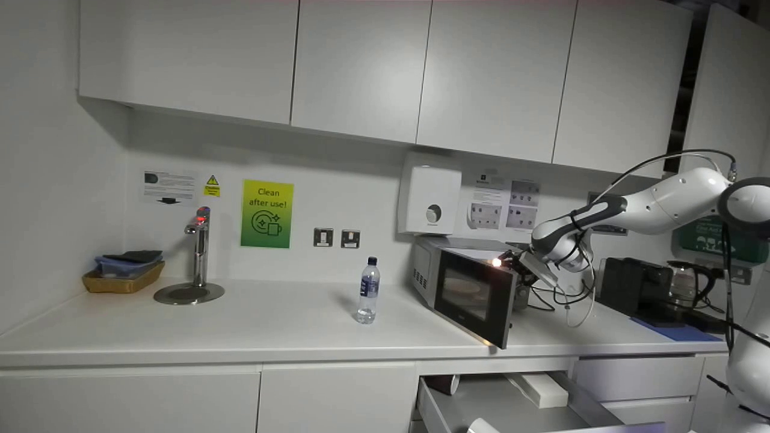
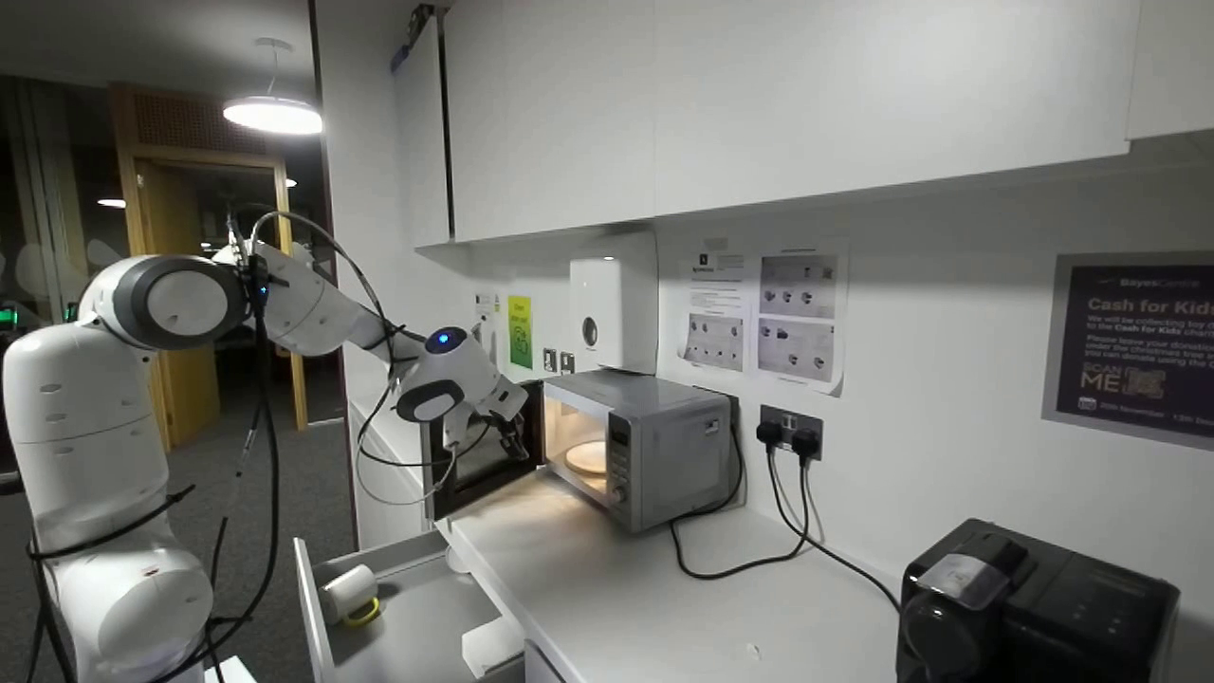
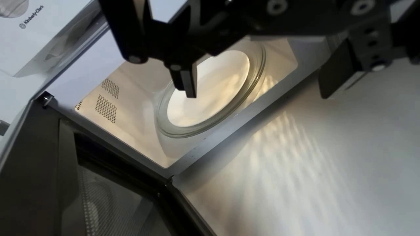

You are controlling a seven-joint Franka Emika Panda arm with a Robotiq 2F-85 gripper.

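The microwave [image 2: 671, 455] stands on the counter with its door [image 1: 473, 292] swung wide and its inside lit. On its glass turntable lies a round, pale plate-like disc [image 3: 216, 90], seen from above in the wrist view. My gripper is open, its two dark fingers [image 3: 187, 82] wide apart and nothing between them. It hangs tilted in front of the microwave opening, on the inner side of the door. From exterior view 1, the door partly hides the gripper.
Below, a drawer [image 1: 491, 404] is pulled out, holding a white mug [image 2: 349, 594] and a white box [image 1: 541, 390]. A water bottle [image 1: 368, 291] stands left of the microwave. The coffee machine [image 2: 1036, 603] is to its right. Counter between the microwave and the coffee machine is mostly clear, except for cables.
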